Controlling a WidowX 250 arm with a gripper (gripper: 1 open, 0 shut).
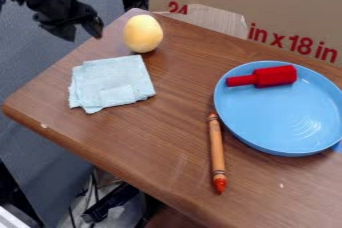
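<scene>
My black gripper (pixel 80 24) hangs at the top left, beyond the table's edge, left of a yellow egg-shaped object (pixel 143 34). Whether its fingers are open or shut is unclear. A folded pale blue cloth (pixel 111 83) lies on the left part of the wooden table. On the right a blue plate (pixel 278 127) holds a red object with a narrow handle (pixel 274 75). An orange crayon with a red tip (pixel 217 154) lies left of the plate.
A cardboard box (pixel 258 7) stands along the back, with a flattened piece beside it. The table (pixel 127 142) is bare in its front middle.
</scene>
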